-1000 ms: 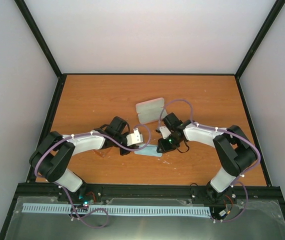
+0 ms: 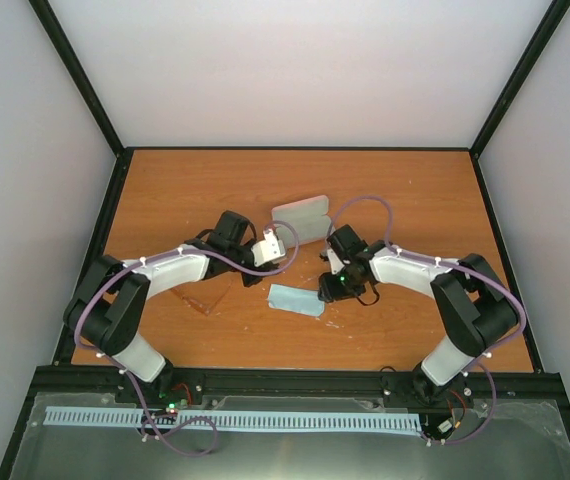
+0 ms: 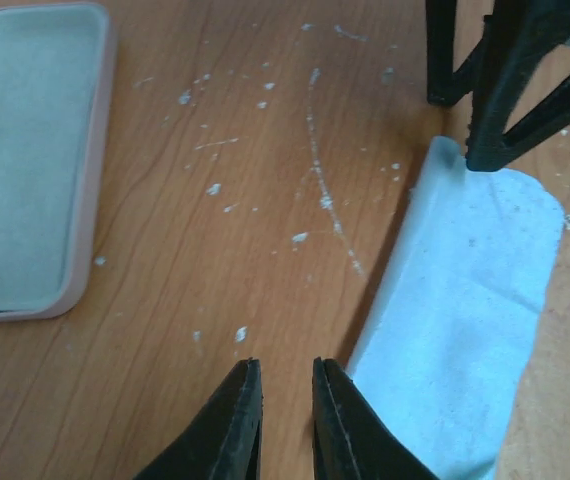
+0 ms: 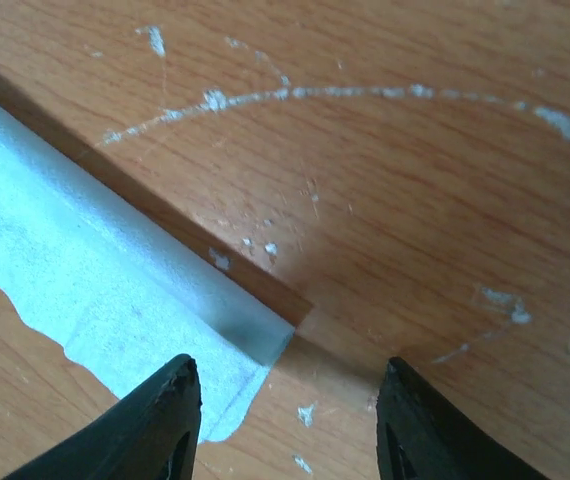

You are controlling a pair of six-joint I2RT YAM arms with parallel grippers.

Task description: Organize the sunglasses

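Observation:
A light blue cloth (image 2: pixel 294 301) lies flat on the table, one long edge folded or raised; it also fills the lower right of the left wrist view (image 3: pixel 455 300) and the left of the right wrist view (image 4: pixel 115 280). My left gripper is above the table just behind the cloth's left end, fingers slightly apart, nothing visible between them. My right gripper stands open at the cloth's right end, low over its corner. An open pale case (image 2: pixel 302 222) with two compartments sits behind the cloth. I cannot see any sunglasses clearly.
The wooden table (image 2: pixel 415 190) is clear at the back and sides. A faint orange square (image 2: pixel 197 297) lies under the left arm. Dark frame rails border the table. The right gripper's fingers appear at the upper right of the left wrist view, close to the cloth.
My left gripper has risen and moved back, away from the cloth, uncovering more of it. My right arm has shifted only slightly.

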